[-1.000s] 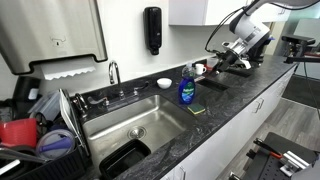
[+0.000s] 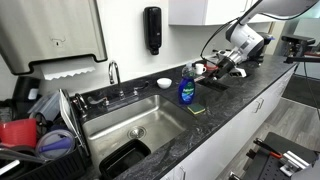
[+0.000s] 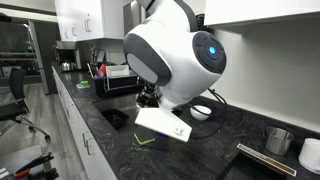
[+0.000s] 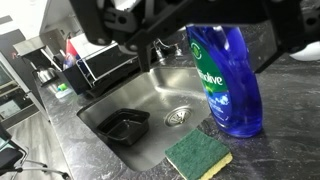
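Observation:
My gripper is open, its dark fingers spread across the top of the wrist view with nothing held between them. Beyond it, a blue dish-soap bottle [image 4: 232, 85] stands upright on the counter, its top hidden by the gripper. Just in front of the bottle lies a green and yellow sponge [image 4: 198, 154]. In exterior view 1 the bottle [image 2: 187, 88] and sponge [image 2: 197, 108] sit right of the sink, with the arm over the counter farther right. The arm blocks much of exterior view 2.
The steel sink [image 2: 135, 128] holds a black tub [image 4: 124, 125]. A loaded dish rack [image 2: 45, 148] stands at its far left. A white bowl [image 2: 165, 83] is near the wall. In exterior view 2, a metal pot [image 3: 278, 140] stands at the right. Dark counter [image 2: 235, 98] lies clear near the front edge.
The arm's gripper end has come lower and slightly left, toward the bottle. The bottle, sponge and sink contents have stayed where they were.

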